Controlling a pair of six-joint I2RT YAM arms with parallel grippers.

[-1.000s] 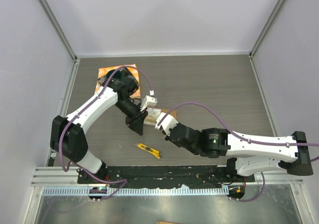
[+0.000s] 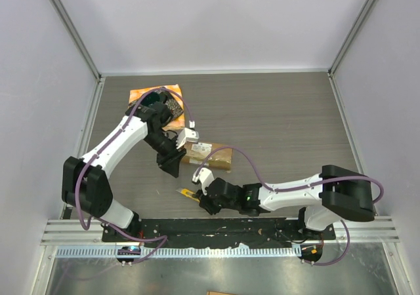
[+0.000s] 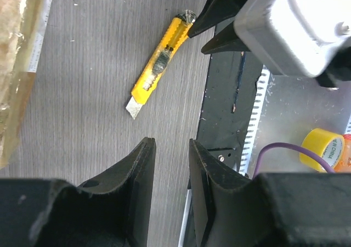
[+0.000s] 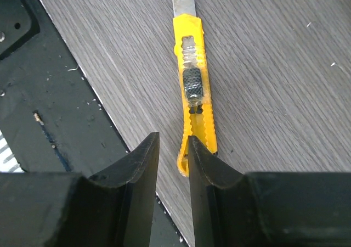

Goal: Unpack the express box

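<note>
A yellow box cutter [image 2: 188, 193] with its blade out lies flat on the grey wood-grain table; its full length shows in the right wrist view. My right gripper is part open above its handle end, with nothing held between the fingers. From the left wrist view, the right fingertips [image 3: 198, 24] appear close by the handle end of the cutter [image 3: 159, 66]. The brown taped box [image 2: 203, 149] lies behind, partly covered by my left arm. My left gripper hangs over bare table, part open and empty.
An orange checked sheet [image 2: 175, 89] with dark items on it lies at the back left. A black strip [image 2: 216, 226] runs along the table's front edge. Beyond that edge is a roll of yellow tape [image 3: 321, 149]. The right and back of the table are otherwise clear.
My right gripper has moved left and down to the cutter's handle end, now covering it from above. The left gripper has shifted slightly left, uncovering more of the box. The cutter has stayed put.
</note>
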